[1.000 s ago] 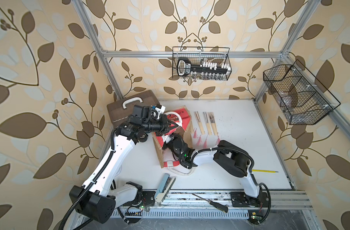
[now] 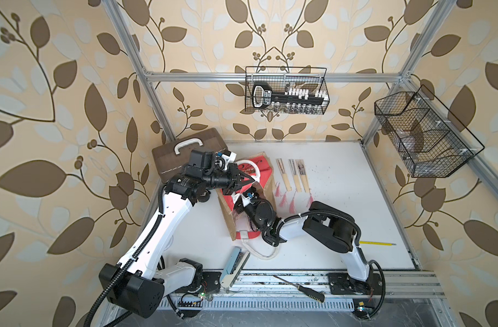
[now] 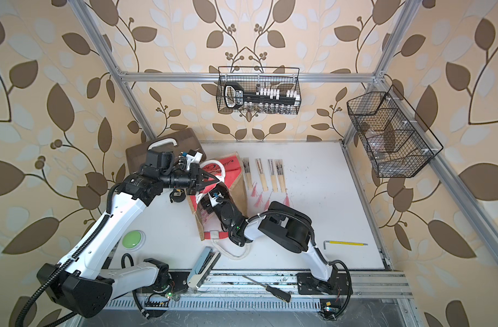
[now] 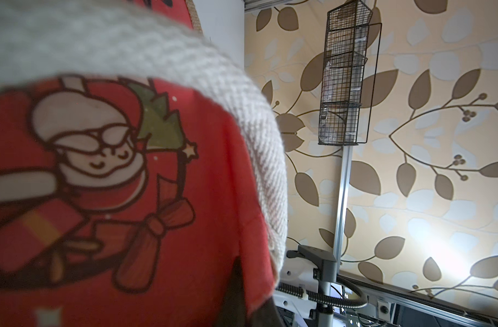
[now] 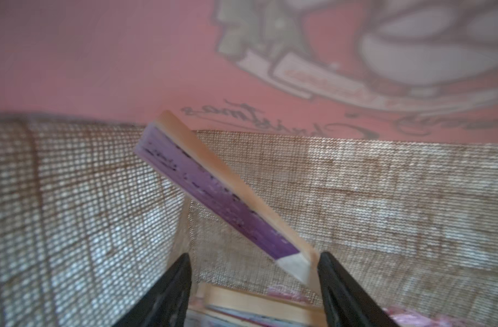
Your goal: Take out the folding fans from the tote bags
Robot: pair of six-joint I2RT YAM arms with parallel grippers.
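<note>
The red and tan tote bag [image 2: 263, 166] stands open on the table, its white handle [image 4: 262, 163] looping close in the left wrist view. At the bag's upper edge, my left gripper [image 2: 252, 179] is shut, and red fabric shows between its dark fingers. My right gripper reaches into the bag with its fingers apart. Inside, a purple-striped folding fan [image 5: 227, 201] leans diagonally beyond the fingertips. Another fan [image 5: 260, 305] lies lower, across the space between the fingers. Several fans with pink tassels lie on the table beside the bag.
A brown case [image 2: 170, 151] stands behind the left arm. Near the front edge lie a blue stapler [image 2: 233, 267] and a screwdriver [image 2: 309, 292]. A yellow hex key [image 2: 377, 243] rests at right. The table's right side is mostly clear.
My right gripper's body has shifted slightly right and toward the front, with its wrist turned, while staying at the bag. The left arm holds its place.
</note>
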